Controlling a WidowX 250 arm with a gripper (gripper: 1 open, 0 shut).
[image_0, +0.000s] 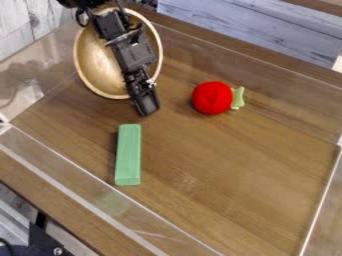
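Note:
My black gripper (144, 98) reaches down from the top left to just above the tabletop, in front of a round wooden bowl (96, 62) that it partly hides. It looks shut, with nothing visible between its fingers. A red tomato-like object (211, 98) with a pale green piece (238, 98) at its right lies to the right of the gripper, apart from it. A long green block (128, 154) lies below the gripper, nearer the front.
The wooden table (241, 190) is clear on its right and front. A raised clear edge runs along its front left, and a white panelled wall stands at the back and left.

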